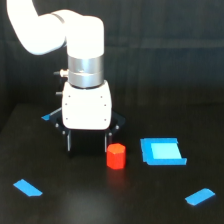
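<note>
The white arm comes in from the upper left, and its gripper (88, 146) points down with its two dark fingers spread wide apart. Nothing shows between them. Just right of the right-hand finger, and a little nearer the camera, a small red six-sided block (116, 156) rests on the dark table. Block and finger meet in the picture. A pale blue square with a brighter blue taped border (147, 152) is on the table farther right, clear of the block.
One strip of blue tape (27, 187) lies at the front left and another strip (200, 197) at the front right. A bit of blue (46, 117) shows behind the gripper on the left. Bare table lies between block and square.
</note>
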